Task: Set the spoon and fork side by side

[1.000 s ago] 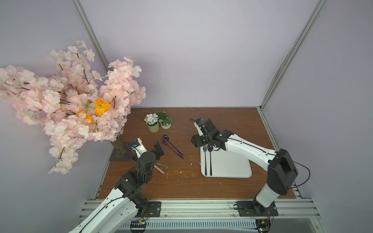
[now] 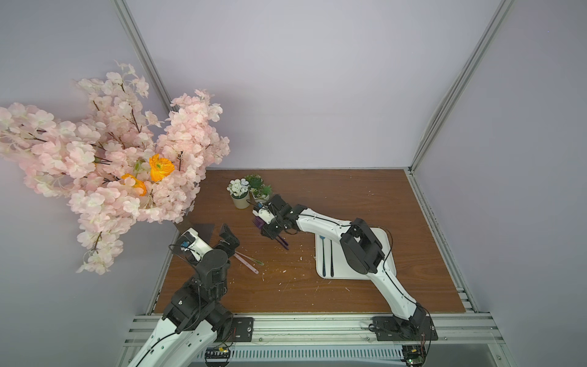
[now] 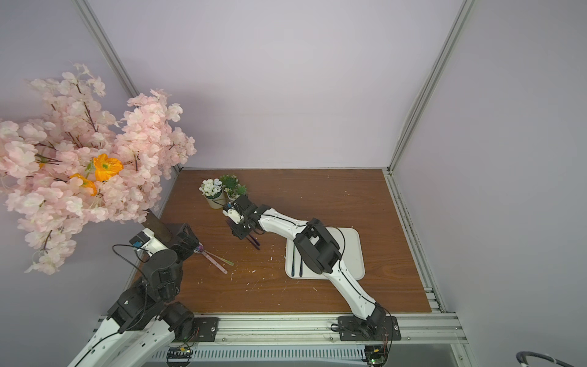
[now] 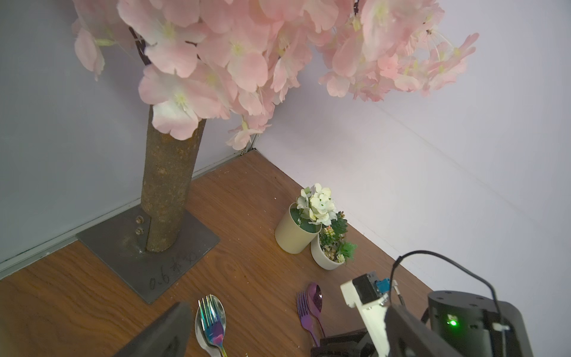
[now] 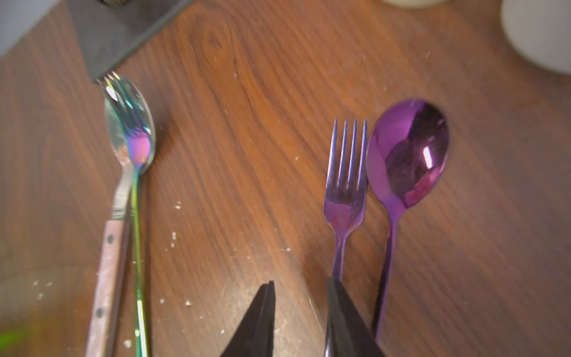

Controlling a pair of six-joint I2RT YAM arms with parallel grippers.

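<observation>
The purple fork [image 5: 346, 208] and purple spoon [image 5: 407, 157] lie close beside each other on the wood table in the right wrist view. My right gripper is over their handles, its fingers apart and the gap empty; the fork's handle runs by its right finger. In the left wrist view a rainbow fork [image 4: 211, 324] lies over a silver spoon [image 4: 220, 306]. The right wrist view shows their handles, one pink and one thin green. My left gripper stands open near this pair, its fingers blurred.
A white tray [image 2: 354, 276] holding a blue fork [image 2: 323, 253] and a dark spoon [image 2: 332, 257] is at the right, partly under my right arm. Two potted plants stand behind the purple pair. Far left is a blossom tree on a metal base [image 4: 172, 267].
My right gripper has swung left from the tray to the purple pair, now partly covering it. The left arm has drawn back to the left. The cutlery shows no clear movement.
</observation>
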